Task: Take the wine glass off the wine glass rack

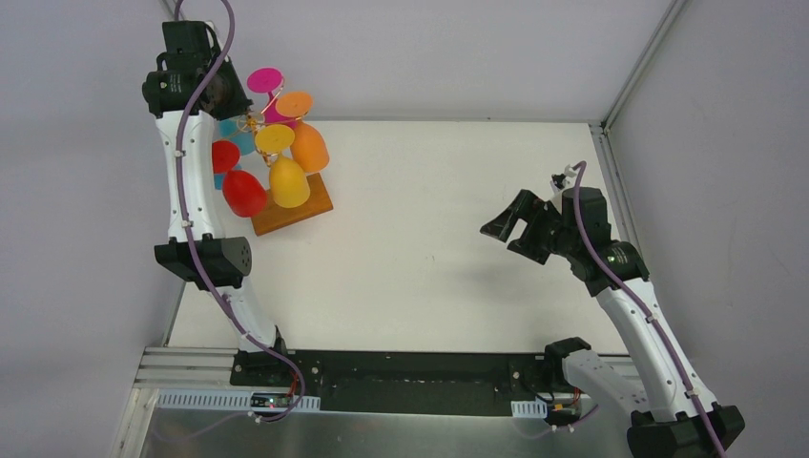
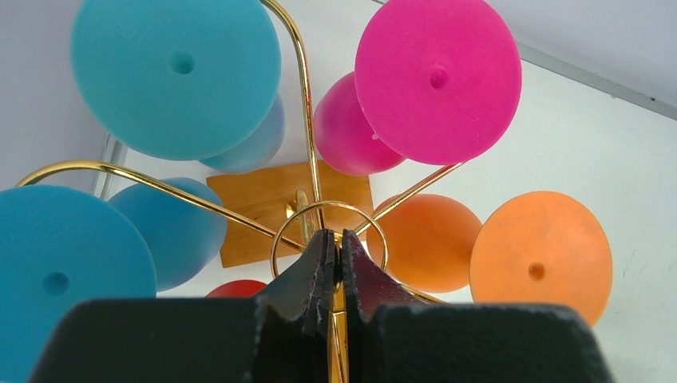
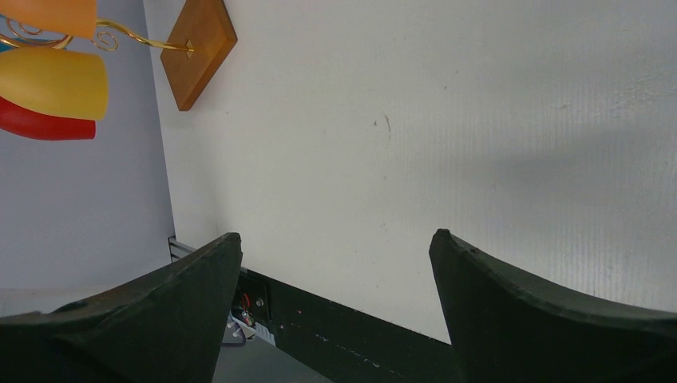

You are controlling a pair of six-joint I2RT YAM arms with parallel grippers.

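Observation:
My left gripper (image 1: 252, 114) is shut on the gold rack top (image 2: 338, 351), whose ring (image 2: 289, 214) shows around the fingertips in the left wrist view. Stemmed glasses hang upside down from its curved arms (image 2: 310, 120): pink (image 2: 439, 104), orange (image 2: 539, 255), yellow (image 1: 290, 183), red (image 1: 243, 194), and two blue ones, a lighter (image 2: 160, 104) and a deeper (image 2: 72, 231). Under them is the rack's wooden base (image 1: 286, 218). Out to the right, my right gripper (image 1: 500, 240) stands open and empty, far from the rack.
The white table (image 1: 410, 277) is bare between the rack and my right gripper. Grey walls (image 1: 429, 57) close off the back and sides, and a dark rail (image 1: 410, 377) runs along the front edge.

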